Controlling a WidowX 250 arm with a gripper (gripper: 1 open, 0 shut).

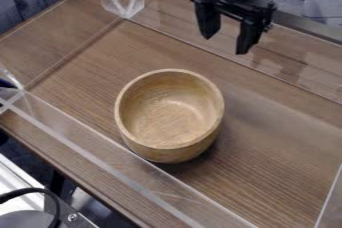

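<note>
A black gripper (227, 28) hangs over the back of the wooden tray, its two fingers spread apart with nothing visible between them. Below and left of it, an empty round wooden bowl (168, 113) rests on the tray floor (267, 152).
Clear plastic corner pieces and walls line the tray, one bracket (122, 1) standing at the back left. The floor around the bowl is bare. Dark equipment with a grey rounded part (27, 216) lies outside the tray at the lower left.
</note>
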